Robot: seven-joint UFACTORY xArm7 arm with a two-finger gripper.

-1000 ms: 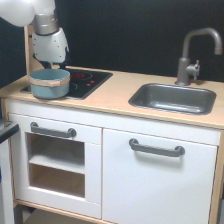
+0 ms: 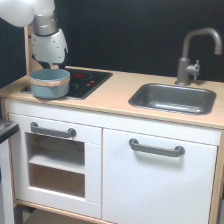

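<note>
A blue-grey pot (image 2: 50, 87) sits upright at the left end of the counter, over the front left part of the black cooktop (image 2: 90, 79). My white gripper (image 2: 48, 65) comes down from the top left, just above and behind the pot's back rim. Its fingertips are small and partly hidden near that rim, so I cannot tell whether they touch the pot or whether anything is between them.
A steel sink (image 2: 174, 97) with a grey faucet (image 2: 186, 62) is at the right of the wooden counter (image 2: 112, 92). Bare counter lies between cooktop and sink. Below are a windowed oven door (image 2: 90, 165) and a white cupboard door (image 2: 150, 185).
The arm and gripper have shifted very slightly beside the pot. The pot looks to be in nearly the same place.
</note>
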